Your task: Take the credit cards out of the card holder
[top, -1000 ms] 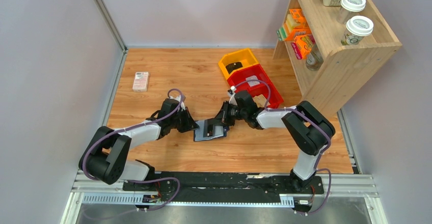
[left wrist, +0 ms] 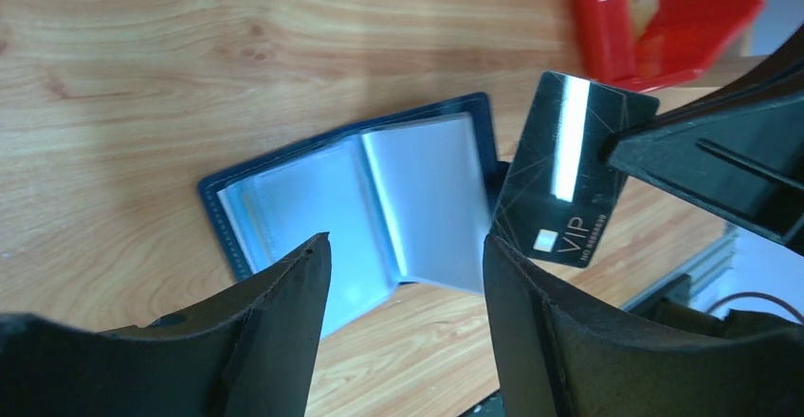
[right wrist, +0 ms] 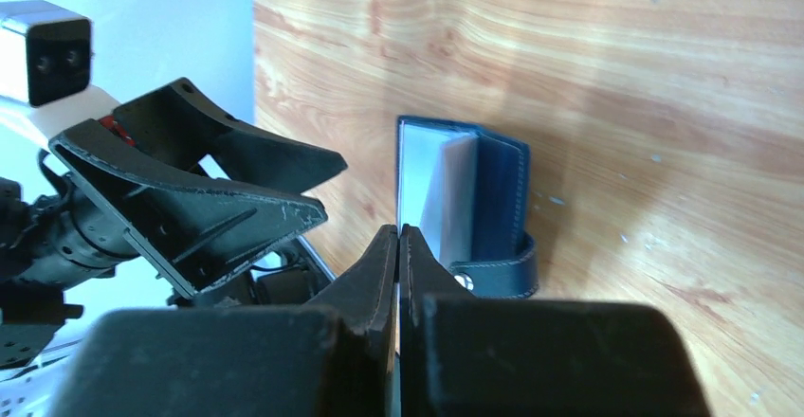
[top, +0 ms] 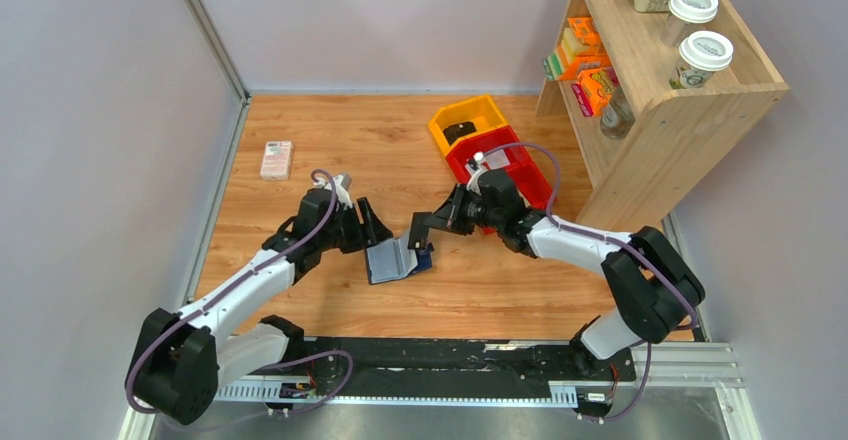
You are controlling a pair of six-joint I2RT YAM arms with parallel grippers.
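An open blue card holder (top: 390,260) with pale sleeves lies on the table below both grippers. A black VIP card (left wrist: 564,194) is held in my right gripper (top: 432,220), raised over the holder's right part. My left gripper is open just left of and above the holder, nothing between its fingers. In the right wrist view the holder (right wrist: 493,190) shows behind the shut fingertips; the card is edge-on there and hard to see.
Red bin (top: 530,175) and yellow bin (top: 480,110) sit at the back right, beside a wooden shelf (top: 680,140). A small pale box (top: 276,160) lies at the back left. The front-centre table is clear.
My right gripper has drawn the card up and right from the holder. My left gripper has moved up and left and opened, and the holder sits slightly further left.
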